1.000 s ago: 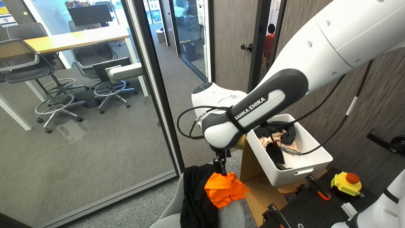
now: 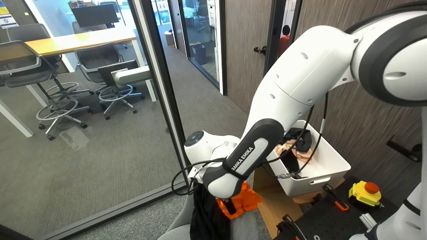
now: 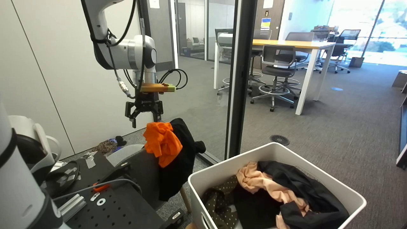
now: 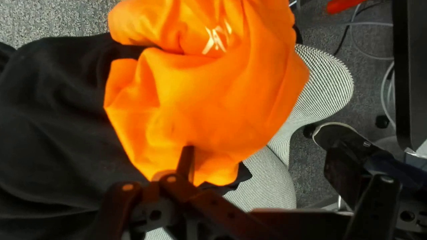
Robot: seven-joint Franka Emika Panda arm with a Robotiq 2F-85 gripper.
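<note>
An orange cloth (image 2: 249,198) lies bunched over a black cloth (image 2: 204,219) on a grey chair (image 2: 245,228). Exterior view 2 shows the orange cloth (image 3: 162,140) with the black cloth (image 3: 182,164) hanging below it. My gripper (image 3: 145,120) points down just above and behind them, its fingers wide apart and empty. Seen from the wrist, one finger (image 4: 187,162) overlaps the lower edge of the orange cloth (image 4: 216,104); the other is off to the right, beyond the chair seat (image 4: 270,180). Whether the near finger touches the cloth, I cannot tell.
A white bin (image 3: 358,208) holds black, peach and dotted cloths. Beside the chair stands a black perforated table (image 3: 122,208) with clamps and cables. A glass wall's dark post (image 3: 237,80) rises behind the chair. A yellow emergency-stop box (image 2: 365,194) sits on the table.
In exterior view 1, my arm has come lower and to the left, and the gripper is now mostly hidden behind the forearm. The cloths lie about where they were.
</note>
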